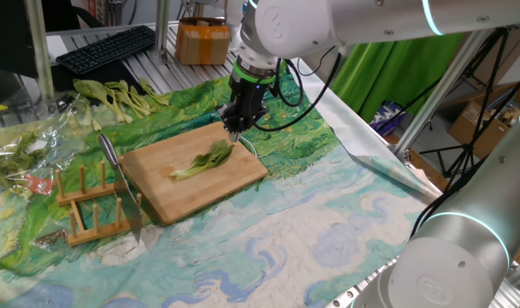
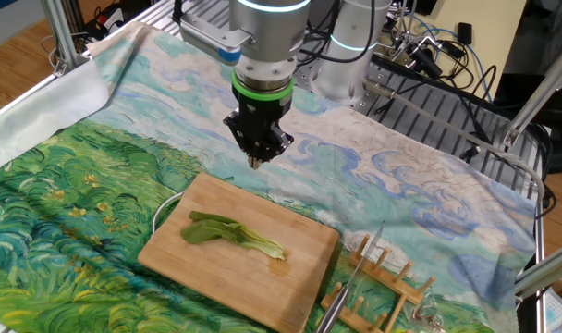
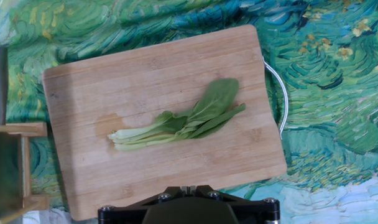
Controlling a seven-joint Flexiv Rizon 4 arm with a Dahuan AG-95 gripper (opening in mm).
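A leafy green vegetable (image 3: 195, 118) lies flat on the wooden cutting board (image 3: 158, 74), its pale stalks toward the knife rack and its leaves toward the metal handle. Over the board's edge region hangs my gripper (image 2: 254, 165), above the surface and apart from the vegetable. Its fingertips appear together at the bottom of the wrist view (image 3: 189, 190), with nothing visible between them. A knife (image 1: 121, 180) with a dark handle leans in the wooden rack (image 1: 93, 224) beside the board.
More leafy greens (image 1: 119, 98) lie at the back left, near a clear plastic bag (image 1: 20, 158) holding greens. A cardboard box (image 1: 202, 41) and a keyboard (image 1: 106, 50) stand farther back. The patterned cloth in front of the board is clear.
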